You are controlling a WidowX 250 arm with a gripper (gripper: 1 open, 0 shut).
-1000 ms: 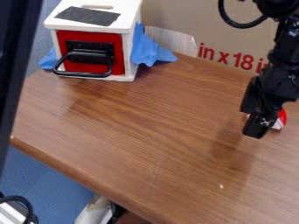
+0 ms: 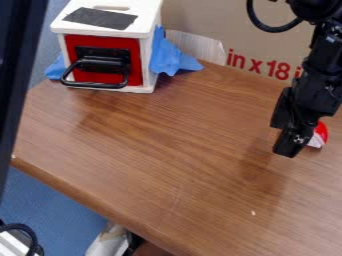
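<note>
My black gripper hangs low over the right part of the wooden table, pointing down. Just behind it a small red and white object is partly hidden. Whether the fingers are open or shut, or hold anything, I cannot tell.
A white toy oven with a red door and black handle stands at the back left, with blue cloth around it. Cardboard backs the table. The middle and front of the tabletop are clear.
My gripper has shifted very slightly to the left. Nothing else has visibly moved.
</note>
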